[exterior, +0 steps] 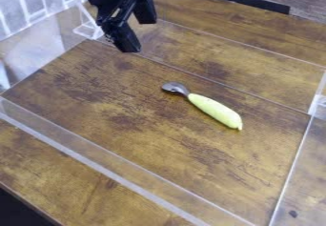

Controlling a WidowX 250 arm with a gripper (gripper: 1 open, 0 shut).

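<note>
A black gripper (pixel 135 33) hangs at the top left of the camera view, open, with nothing visible between its fingers. Below and to the right of it, apart from it, a small spoon-like utensil (pixel 177 88) with a dark metal head and a pale yellow-green piece (pixel 215 111) along its length lies on the wooden surface.
Clear plastic walls (pixel 114 163) border the wooden work area (pixel 102 106) at front, left and right. A pale grey surface with white lines (pixel 26 6) stands at the top left. The wood around the utensil is clear.
</note>
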